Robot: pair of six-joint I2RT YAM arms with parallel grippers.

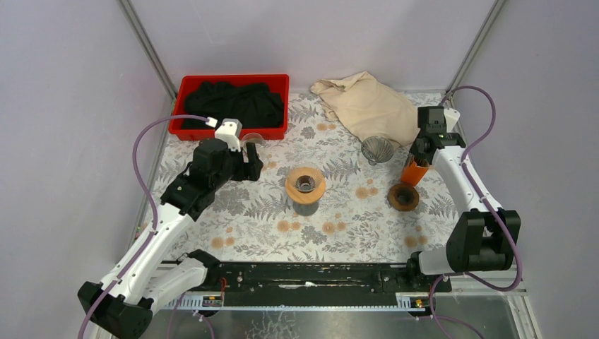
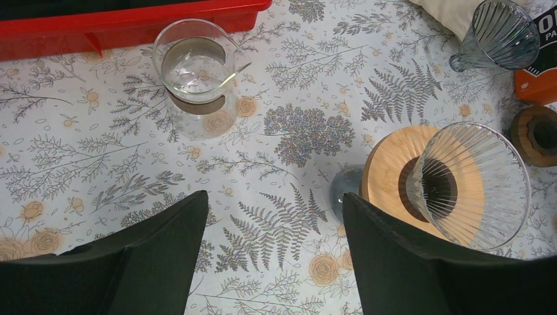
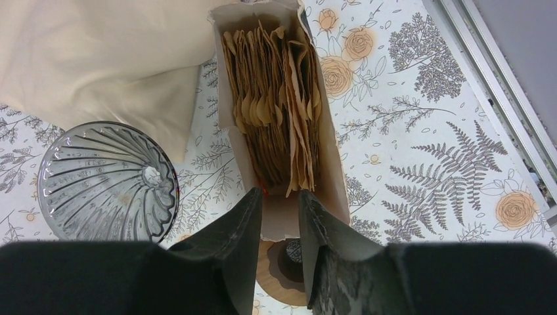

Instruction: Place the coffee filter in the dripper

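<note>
Folded brown paper filters (image 3: 276,105) stand packed in an orange box (image 1: 414,174), seen from above in the right wrist view. My right gripper is over the box, open with a narrow gap. One filter's edge reaches close to its right-hand fingertip; whether they touch, I cannot tell. At mid-table a ribbed clear glass dripper (image 2: 476,187) rests in a wooden ring (image 2: 389,167) on a glass stand, with no filter visible inside. My left gripper hangs open and empty to the left of this dripper.
A second ribbed glass cone (image 1: 377,150) and a round wooden piece (image 1: 403,197) lie near the box. Beige cloth (image 1: 369,102) is behind them. A glass beaker (image 2: 200,82) stands by the red tray (image 1: 265,133). The table's front middle is free.
</note>
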